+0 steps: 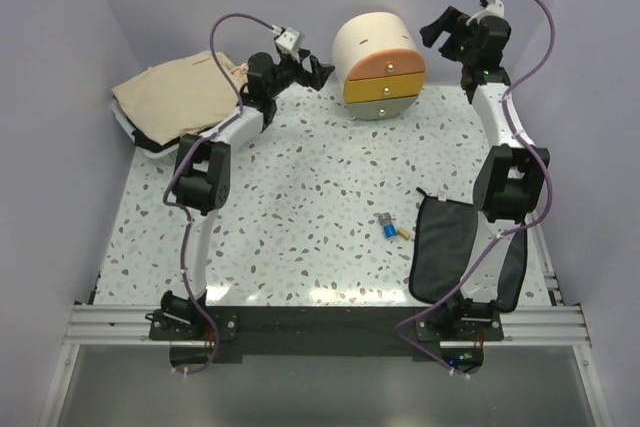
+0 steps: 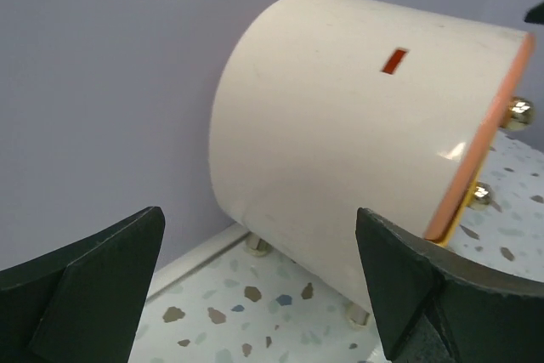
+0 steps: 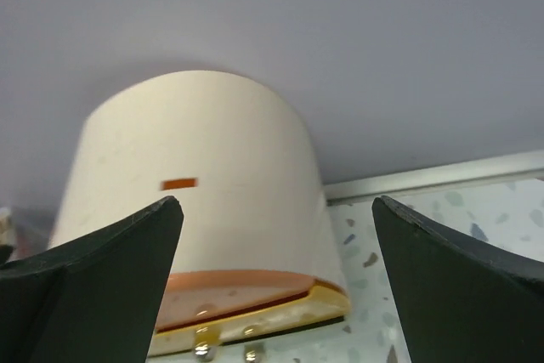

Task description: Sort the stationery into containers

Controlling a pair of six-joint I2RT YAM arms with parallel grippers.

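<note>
A small blue item [image 1: 389, 230] with a grey end lies on the speckled table, and a short tan piece [image 1: 404, 234] rests beside it. At the back stands a rounded white cabinet [image 1: 372, 35] whose orange, yellow and green drawers look closed. My left gripper [image 1: 318, 72] is open just left of the cabinet, nothing between its fingers. Over to the cabinet's right, my right gripper [image 1: 440, 34] hangs open and empty. Each wrist view shows the white cabinet [image 2: 340, 108] beyond spread fingers; in the right one, the cabinet's top [image 3: 204, 133] is visible with a red mark.
A white basket [image 1: 130, 127] covered by a beige cloth [image 1: 175, 97] sits at the back left. A black mat [image 1: 468, 252] lies at the front right, with a small clear object [image 1: 442, 194] at its top edge. The table's middle and left front are clear.
</note>
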